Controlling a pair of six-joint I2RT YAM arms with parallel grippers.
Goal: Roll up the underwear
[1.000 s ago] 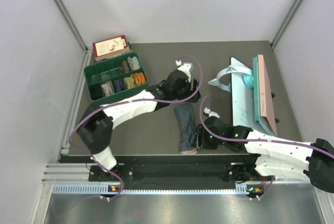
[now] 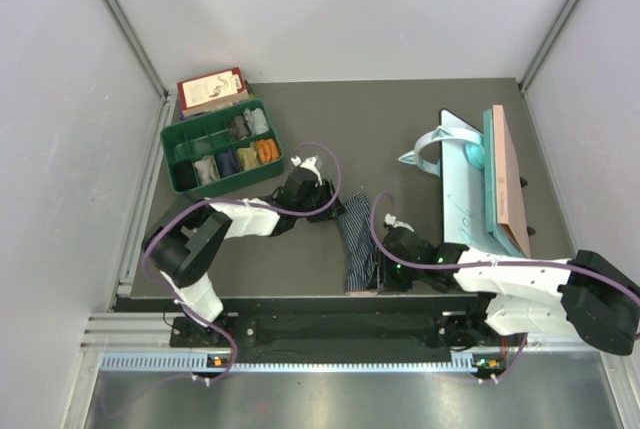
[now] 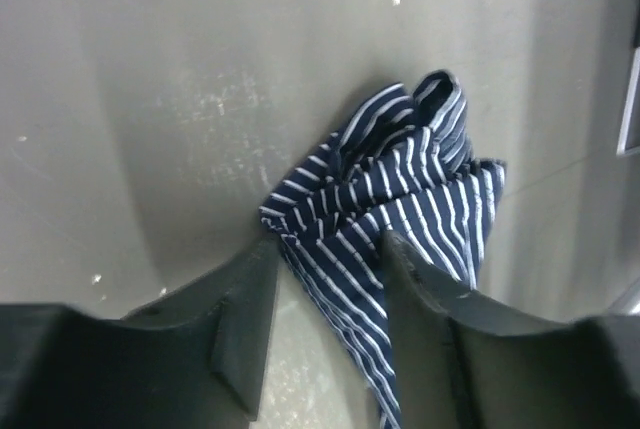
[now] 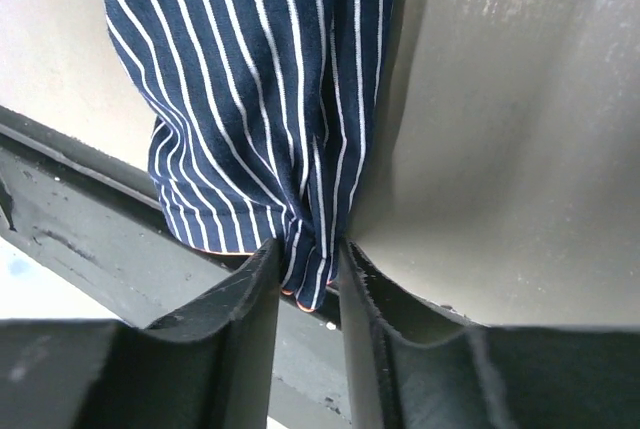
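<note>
Dark navy, white-striped underwear [image 2: 356, 239] lies as a long folded strip on the grey table, its far end bunched in the left wrist view [image 3: 400, 179]. My left gripper is at that far end, left side, fingers apart with fabric below and between them. My right gripper is at the near end by the table's front edge, fingertips close around a narrow bunch of cloth; whether they grip it I cannot tell.
A green divided box [image 2: 175, 149] of rolled cloths stands back left, with boxes behind. A white board [image 2: 460, 199] with boards and a light-blue handled item takes the right side. The back middle is clear.
My left gripper has moved from above the back of the underwear down and leftward to its far end. My right gripper has shifted slightly at the near end.
</note>
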